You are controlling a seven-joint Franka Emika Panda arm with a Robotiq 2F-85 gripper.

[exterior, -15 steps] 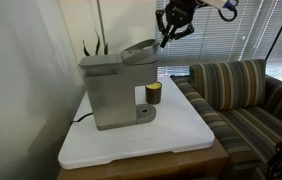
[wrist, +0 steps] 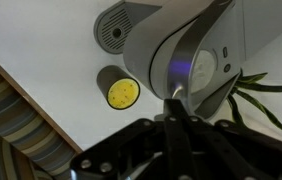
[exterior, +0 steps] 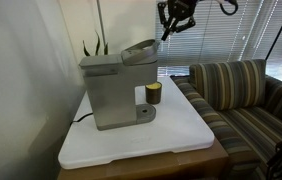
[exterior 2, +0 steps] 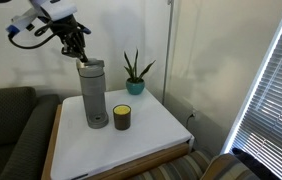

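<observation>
A grey pod coffee machine (exterior: 116, 92) stands upright on the white table, its lid (exterior: 140, 47) tilted partly up. In the wrist view the silver lid rim (wrist: 184, 62) and a pale round inside (wrist: 203, 70) show from above. My gripper (exterior: 164, 38) is at the front edge of the lid, pointing down, and shut. In the wrist view its tips (wrist: 175, 108) are close to the lid's edge; whether they touch it I cannot tell. Nothing shows between the fingers. A dark mug (exterior 2: 122, 117) with a yellow inside is beside the machine.
The white table (exterior: 81, 147) has free room in front of the machine. A potted plant (exterior 2: 134, 75) stands behind it. A striped armchair (exterior: 226, 85) is beyond the table, and a black cord (exterior: 82, 117) trails from the machine.
Over the last second my gripper has shifted slightly at the lid's front edge. The machine, lid and mug look unmoved.
</observation>
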